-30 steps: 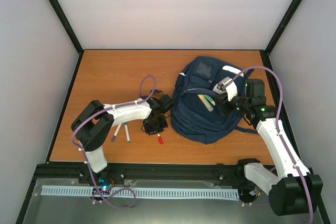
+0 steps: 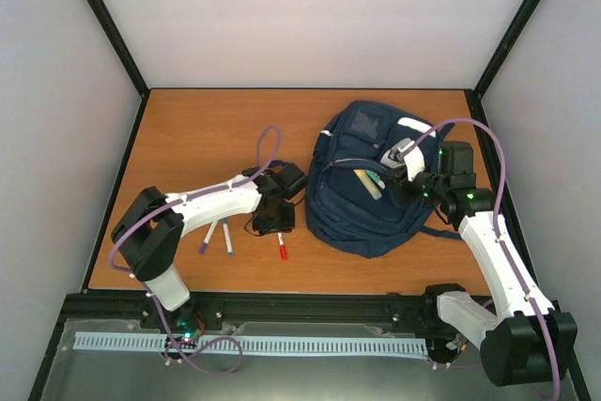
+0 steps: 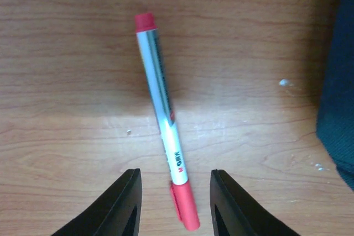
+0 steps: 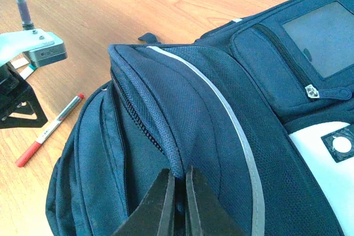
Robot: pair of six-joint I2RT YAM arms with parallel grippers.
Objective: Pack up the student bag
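Observation:
The dark blue backpack [image 2: 352, 223] lies on the table, the mouth of its front pocket parted. Inside that opening show a yellowish item [image 2: 368, 184] and something green beside it. My right gripper is shut on the edge of the bag's fabric. A white marker with red ends [image 3: 167, 109] lies flat on the wood. Above it my left gripper hangs open, its fingers [image 3: 124, 205] on either side of the cap end and nothing held between them.
Left of the red marker lie a purple-ended marker [image 2: 208, 238] and a blue-ended marker [image 2: 227, 238]. The far left of the table [image 2: 188, 129] is bare. The table's front edge runs close below the markers.
My left arm has shifted slightly to the left in the top view, and the gripper over the red marker has turned a little. The right arm and the backpack stay still.

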